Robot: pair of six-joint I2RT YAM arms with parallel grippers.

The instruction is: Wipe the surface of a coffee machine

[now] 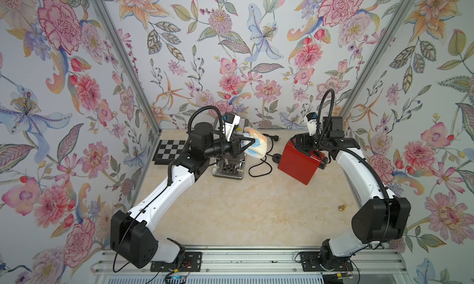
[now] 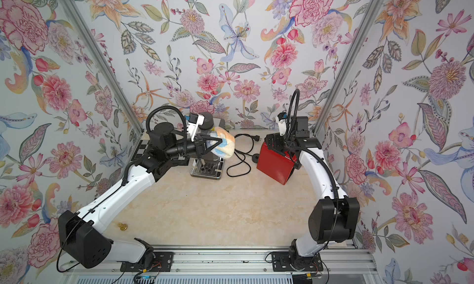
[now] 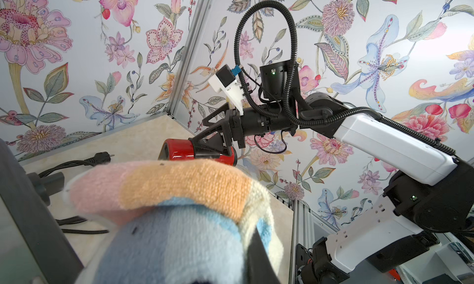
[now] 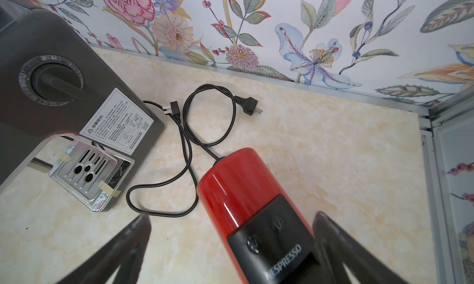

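A striped pastel cloth hangs bunched from my left gripper, which is shut on it. In the left wrist view the cloth covers most of the fingers. The red Nespresso machine stands at the right of the table. My right gripper is open over this machine's upper left end in the top right view. Between its widely spread fingers, the right wrist view shows the red body below, ungripped. A grey coffee machine with a metal drip tray stands behind the left gripper, partly hidden.
A black power cable with a plug lies coiled between the machines. A checkered board is at the back left. A small brass-coloured object rests at the right. The front middle of the table is bare.
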